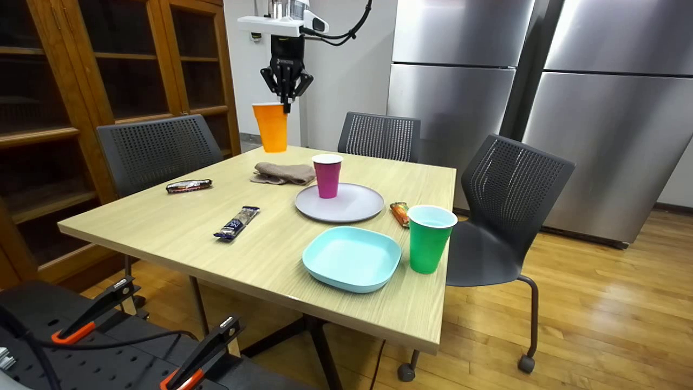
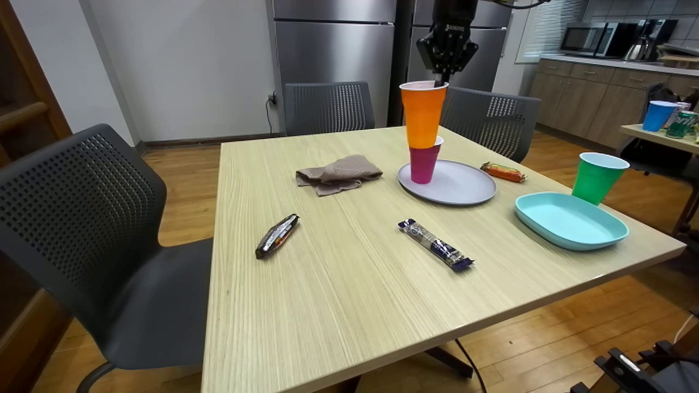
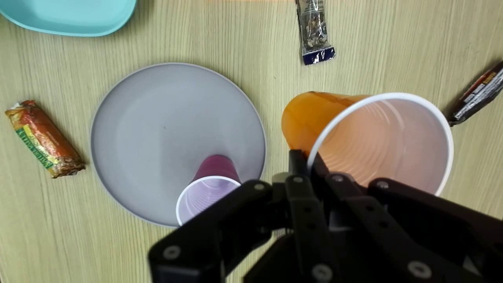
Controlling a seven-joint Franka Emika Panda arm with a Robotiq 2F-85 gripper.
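An orange cup (image 1: 272, 130) hangs in the air above the table's far side, its rim pinched by my gripper (image 1: 286, 109). In the wrist view the shut fingers (image 3: 298, 162) clasp the near edge of the cup's white rim, and its inside looks empty. A magenta cup (image 1: 327, 176) stands upright on a round grey plate (image 1: 351, 207). From the second exterior view, the orange cup (image 2: 423, 114) overlaps the magenta one (image 2: 424, 165) in the line of sight; the wrist view shows them apart. A crumpled brown cloth (image 2: 342, 174) lies on the table and is mostly hidden in the wrist view.
A turquoise dish (image 1: 351, 259) and a green cup (image 1: 430, 241) stand near the right edge. Wrapped bars lie apart: a blue one (image 2: 435, 245), a dark one (image 2: 277, 236) and an orange packet (image 2: 503, 172). Chairs surround the table. Its front left is largely clear.
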